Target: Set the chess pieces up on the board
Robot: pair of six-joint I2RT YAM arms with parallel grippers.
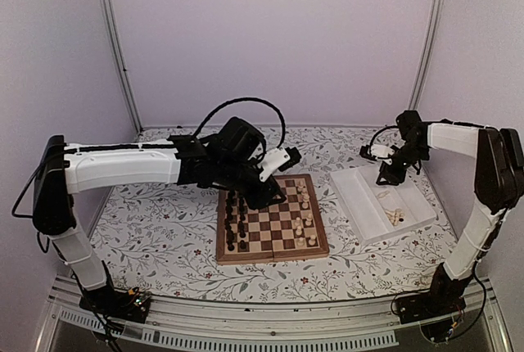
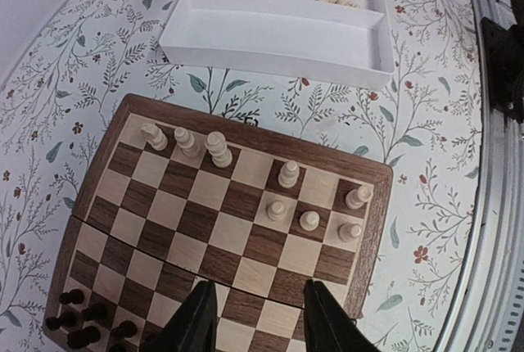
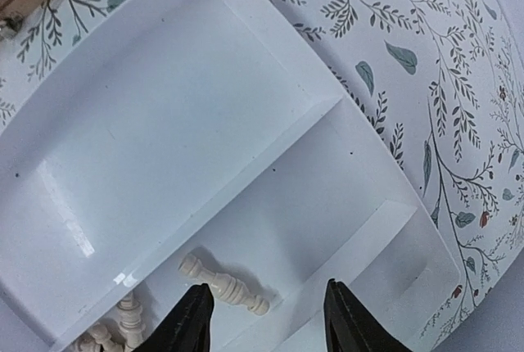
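Note:
The chessboard holds dark pieces along its left side and several white pieces, among them a tall one, on the side nearest the tray. My left gripper is held above the board, fingers apart and empty. The white tray has compartments with white pieces lying in them. My right gripper is over the tray, open and empty, with a loose white piece lying just beyond its fingertips and others at the lower left of its view, partly cut off.
Patterned table surface is clear left of the board and in front of it. Walls stand at the back and sides. A narrow strip of table separates board and tray.

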